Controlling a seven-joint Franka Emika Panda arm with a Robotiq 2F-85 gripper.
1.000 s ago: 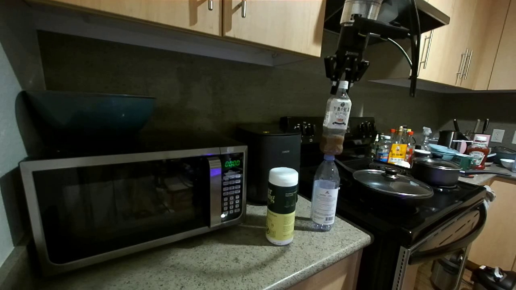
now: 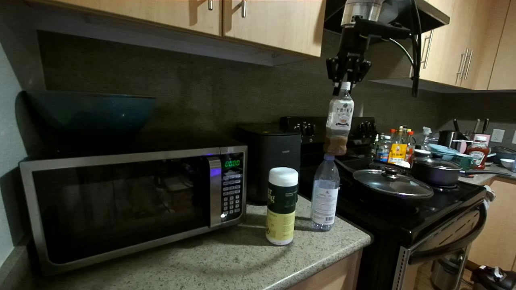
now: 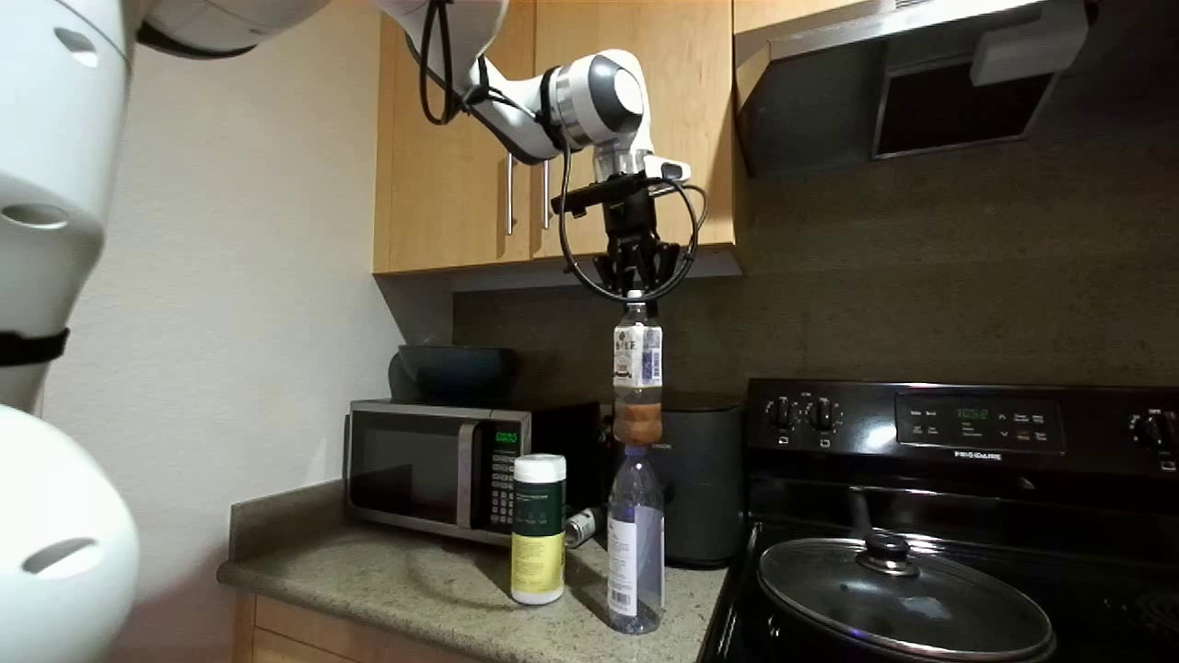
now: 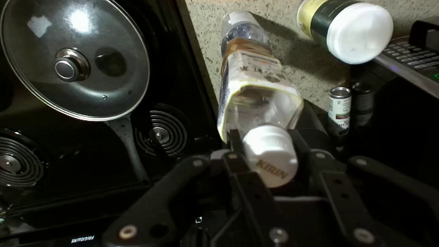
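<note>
My gripper is shut on the white-capped neck of a tea bottle [image 2: 340, 115], a clear bottle with a pale label and brown at its base. In exterior view 2 the tea bottle [image 3: 637, 359] hangs upright, straight over a clear water bottle [image 3: 636, 552] standing on the counter. The tea bottle's base overlaps the water bottle's blue cap [image 2: 329, 157] in the exterior views; whether the two touch I cannot tell. From the wrist, the white cap [image 4: 271, 156] shows between the fingers, and the tea bottle hides much of the lower one.
Left of the water bottle stands a green-and-yellow wipes canister [image 2: 281, 207], with the microwave [image 2: 130, 208] beyond. A black appliance [image 3: 694, 486] is behind. The stove with a lidded pan [image 2: 392, 183] lies to the right. Small cans [image 4: 340, 107] sit near the microwave. The front counter is clear.
In exterior view 1, my gripper and the tea bottle have shifted slightly right and a touch lower. The water bottle and canister have stayed put.
</note>
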